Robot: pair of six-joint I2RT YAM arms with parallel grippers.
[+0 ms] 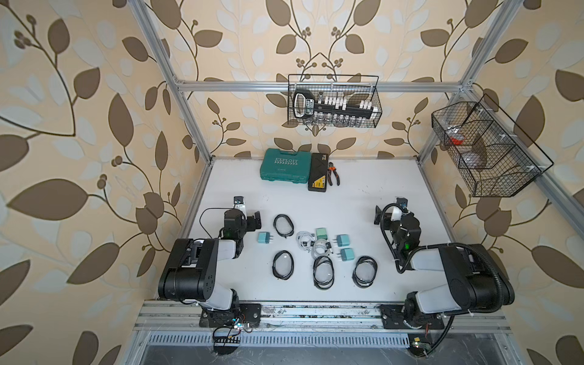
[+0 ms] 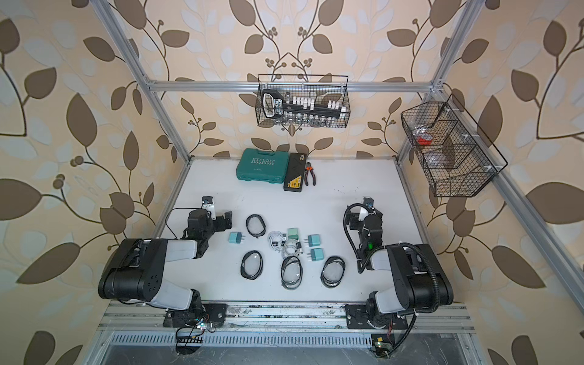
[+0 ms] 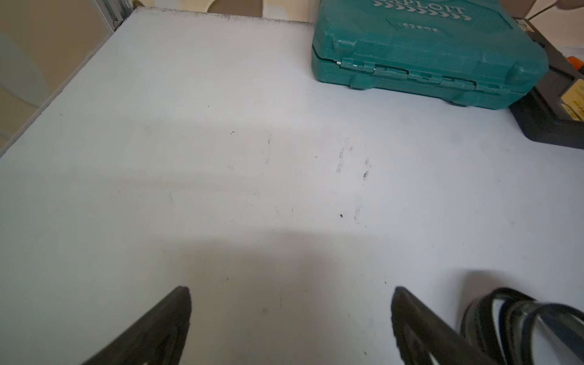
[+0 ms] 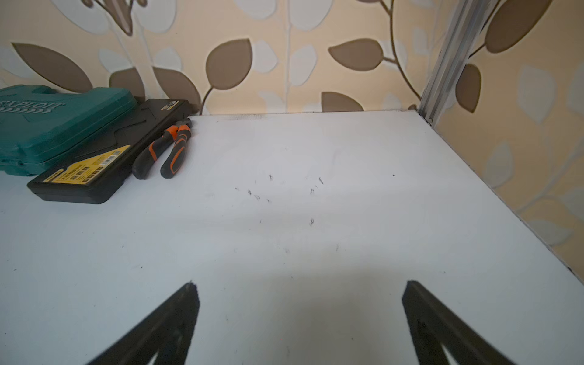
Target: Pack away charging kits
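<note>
Several teal charger blocks lie on the white table: one [image 1: 263, 237] beside the left arm, another [image 1: 342, 240] right of centre, one [image 1: 346, 254] just below it, and a greener one [image 1: 321, 233] near the middle. White coiled cables [image 1: 305, 241] rest against the green block. Black coiled cables surround them: one [image 1: 283, 225] at the upper left, others [image 1: 283, 265] [image 1: 323, 272] [image 1: 365, 271] along the front. My left gripper is open and empty above bare table, a black coil [image 3: 523, 328] to its right. Open and empty too, my right gripper hovers over clear table.
At the back stand a green case [image 1: 286, 165], a black box [image 1: 318, 172] and pliers [image 4: 164, 149]. A wire basket [image 1: 333, 102] with tools hangs on the rear rail; a tiered wire basket [image 1: 492, 149] hangs at the right. Both back corners of the table are free.
</note>
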